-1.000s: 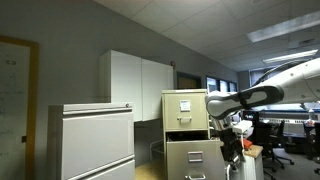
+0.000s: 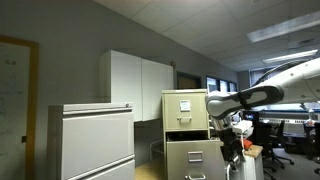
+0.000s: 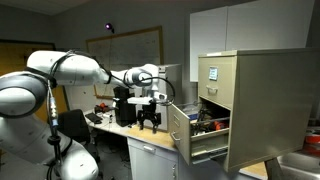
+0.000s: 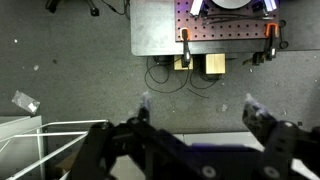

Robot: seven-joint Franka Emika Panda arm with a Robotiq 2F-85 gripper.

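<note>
My gripper [image 3: 148, 122] points down beside a filing cabinet [image 3: 265, 90] in the second exterior view. In the wrist view the gripper has its two fingers [image 4: 144, 112] wide apart, with only bare floor between them. A cabinet drawer [image 3: 185, 132] is pulled out, and several mixed objects [image 3: 205, 122] lie inside it. The drawer's front and handle [image 2: 195, 156] face the first exterior view, where the gripper [image 2: 238, 162] hangs to the right of that front, apart from it.
A white cabinet [image 2: 98, 140] stands at left. Below the arm is a wooden-topped counter [image 3: 155, 138]. The wrist view shows dark open floor [image 4: 90, 90], a perforated metal plate [image 4: 210, 28] at the top edge and a white frame [image 4: 40, 140] at lower left.
</note>
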